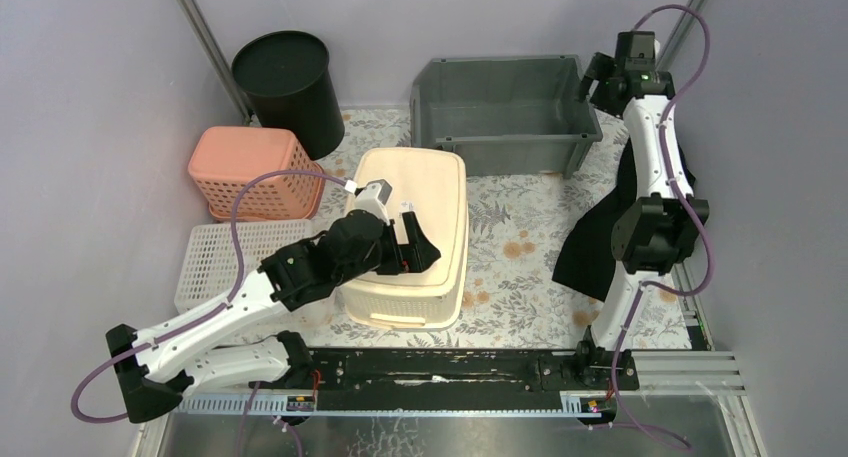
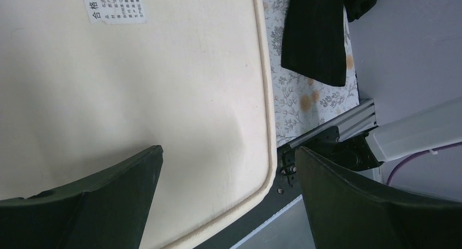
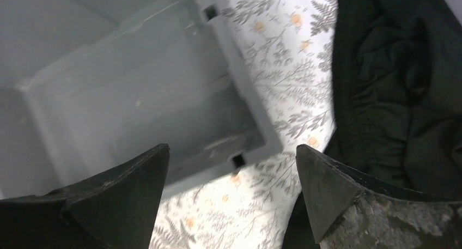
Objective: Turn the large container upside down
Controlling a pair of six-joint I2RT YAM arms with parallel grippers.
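A large grey container (image 1: 500, 97) stands upright at the back centre, its inside visible from above. My right gripper (image 1: 592, 82) hangs at its right end; in the right wrist view its open fingers are over that end, with the rim (image 3: 253, 102) below and nothing held. My left gripper (image 1: 405, 239) is open on or just above the cream lid (image 2: 125, 91) of a white basket in the front middle, with nothing between its fingers.
A black bin (image 1: 285, 87), a pink basket (image 1: 250, 172) and a flat white basket (image 1: 240, 262) line the left side. Black cloth (image 1: 585, 252) lies at right. Patterned floor between is clear.
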